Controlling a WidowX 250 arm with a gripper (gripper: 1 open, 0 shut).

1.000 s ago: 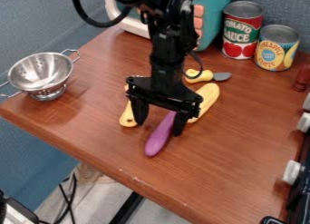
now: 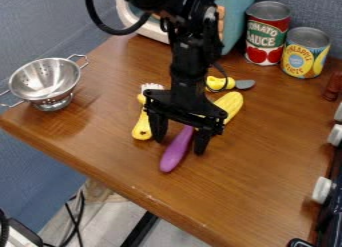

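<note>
The black gripper [image 2: 179,133] is low over the wooden table, its two fingers straddling the area of a purple eggplant [image 2: 175,154], whose upper end is hidden by the gripper. A yellow corn cob [image 2: 229,105] lies just right of the gripper and partly behind it. A yellow-handled brush [image 2: 140,127] with pale bristles lies to its left. A small yellow object with a grey blade [image 2: 242,84] lies behind. Whether the fingers hold the eggplant is unclear.
A steel colander [image 2: 46,83] sits at the left edge. Two cans [image 2: 266,34], a teal appliance and a small red bottle are at the back. A black appliance with white knobs lines the right edge. The front of the table [image 2: 234,201] is clear.
The gripper has shifted slightly over the last second; the objects on the table appear unmoved.
</note>
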